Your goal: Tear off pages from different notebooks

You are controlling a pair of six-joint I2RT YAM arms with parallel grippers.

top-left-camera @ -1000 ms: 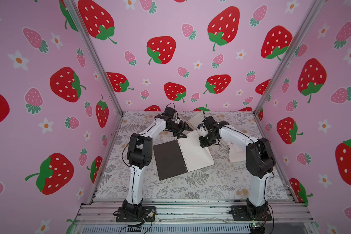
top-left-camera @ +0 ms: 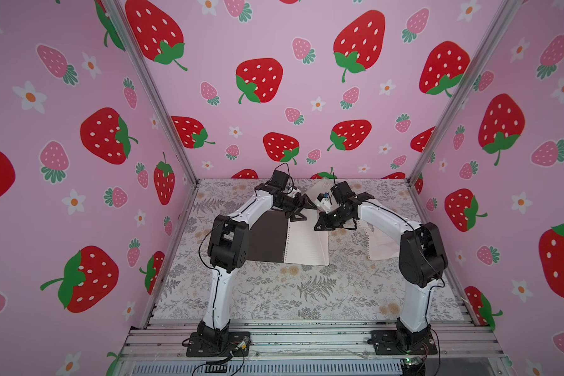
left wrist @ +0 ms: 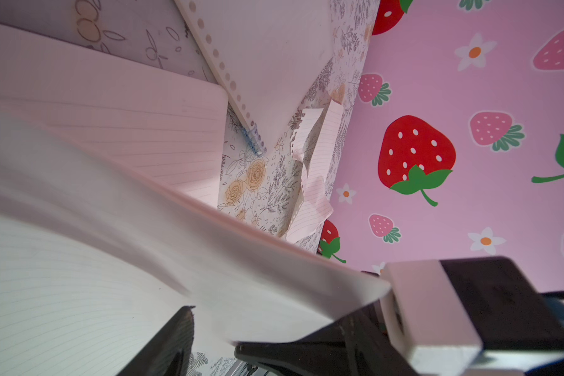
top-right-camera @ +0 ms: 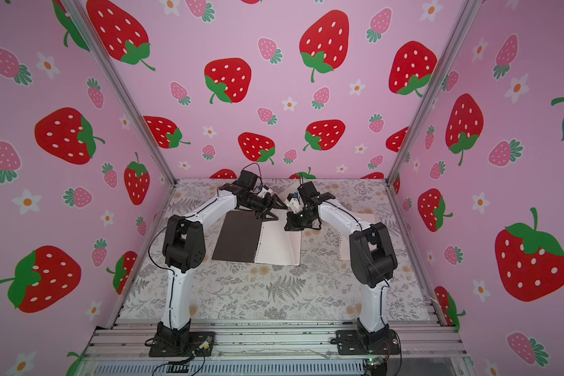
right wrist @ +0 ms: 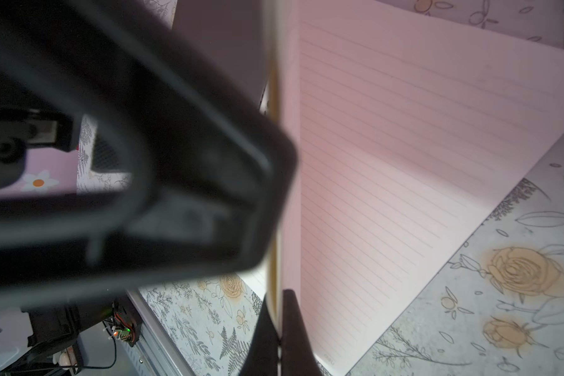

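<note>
An open spiral notebook with a dark cover (top-left-camera: pixel 264 235) and white lined pages (top-left-camera: pixel 304 247) lies at the table's middle, both arms over its top part. My right gripper (top-left-camera: pixel 321 225) is shut on a lifted page; in the right wrist view the sheet stands edge-on along the fingertips. My left gripper (top-right-camera: pixel 270 210) hangs open just left of it, above the top of the pages. In the left wrist view the raised sheet (left wrist: pixel 250 269) curves across toward the right gripper, with the left fingers below it.
Loose torn sheets of paper lie on the right, and a further pad (left wrist: pixel 263 50) at the back middle. The table's front is clear.
The notebook has turned straighter and shifted toward the back. The left gripper has moved slightly right, and the right gripper slightly left and up in the top left view.
</note>
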